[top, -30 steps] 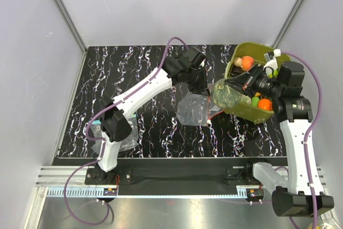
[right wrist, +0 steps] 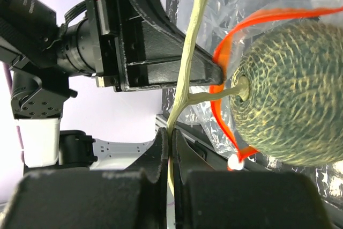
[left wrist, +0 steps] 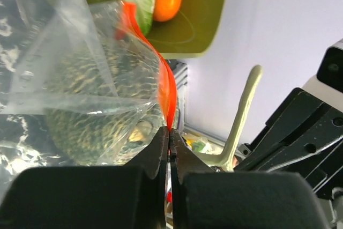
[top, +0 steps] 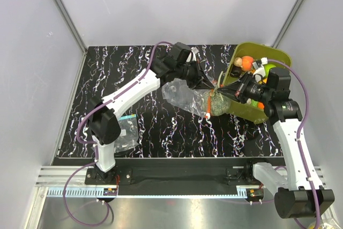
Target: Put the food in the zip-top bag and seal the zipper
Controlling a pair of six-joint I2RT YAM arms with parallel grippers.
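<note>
A green netted melon (top: pixel 218 106) hangs at the open mouth of a clear zip bag (top: pixel 179 96) with an orange zipper strip (left wrist: pixel 168 92). My right gripper is shut on the melon's pale stem (right wrist: pixel 185 68). The left gripper, close beside it, is shut on the strip at the bag's rim. Clear film lies over the melon in the left wrist view. Seen from the right wrist, the strip passes by the stem and along the melon's far side; how deep the melon sits in the bag cannot be told.
An olive bin (top: pixel 248 112) with several play foods, among them an orange one (top: pixel 247 63), stands at the right under my right arm. Another clear bag (top: pixel 127 133) with a blue strip lies at the left front. The dark marbled tabletop is bare at back left and front middle.
The melon and right gripper have moved left, toward the bag. My left gripper has shifted slightly up and right in the top view, and the orange strip now crosses by the melon.
</note>
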